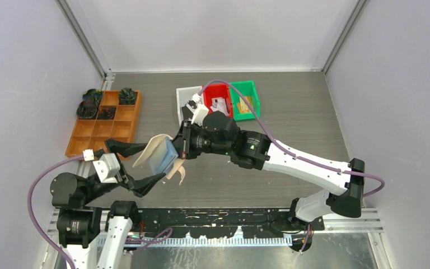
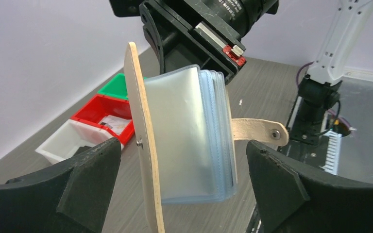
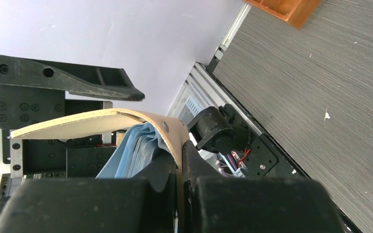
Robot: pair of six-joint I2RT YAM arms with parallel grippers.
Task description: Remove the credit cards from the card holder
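Note:
A tan card holder (image 1: 151,145) with clear bluish sleeves (image 2: 179,136) hangs in the air, flaps spread, its strap with a snap (image 2: 262,130) sticking out. My right gripper is shut on the holder. My left gripper stands open around the holder's free end, its two fingers to either side of the sleeves, apparently not gripping. In the right wrist view the sleeves fan out beneath the curved cover; whether cards are inside is unclear.
An orange compartment tray (image 1: 124,126) with dark bundles lies at the left. White (image 1: 185,92), red (image 1: 215,89) and green (image 1: 243,87) bins stand at the back. The table's middle and right are clear.

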